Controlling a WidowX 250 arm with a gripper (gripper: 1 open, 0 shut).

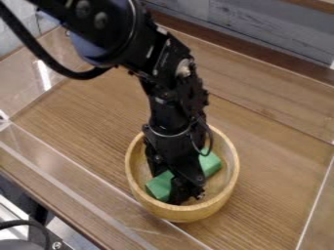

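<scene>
A tan round bowl point(222, 190) sits on the wooden table and holds a green block point(160, 186), partly hidden behind the gripper. My black gripper point(177, 184) reaches down into the bowl over the green block, which shows on both sides of its fingers. The fingers have the block between them and stand part open.
The wooden table point(92, 112) is clear behind and to the left of the bowl. A pale wall runs along the back. A clear edge and dark cables lie at the lower left.
</scene>
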